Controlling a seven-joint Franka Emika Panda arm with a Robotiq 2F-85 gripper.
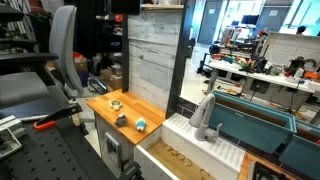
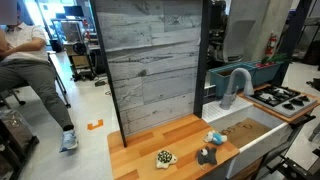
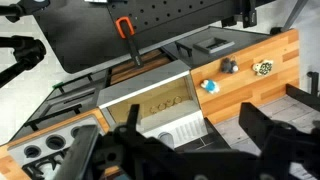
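Three small objects lie on the wooden counter: a blue-and-white one, a dark grey one and a pale yellowish one. In exterior view 2 the same blue-and-white object, grey object and yellowish object show apart from each other. An open drawer with a wooden bottom is centred in the wrist view. My gripper stands open above the scene, its black fingers wide apart and nothing visible between them. No exterior view shows the fingertips clearly.
A grey faucet rises by the white sink beyond the drawer. A stove is set into the far end of the counter. The whitewashed plank wall stands behind the objects. Bare wood surrounds the small objects.
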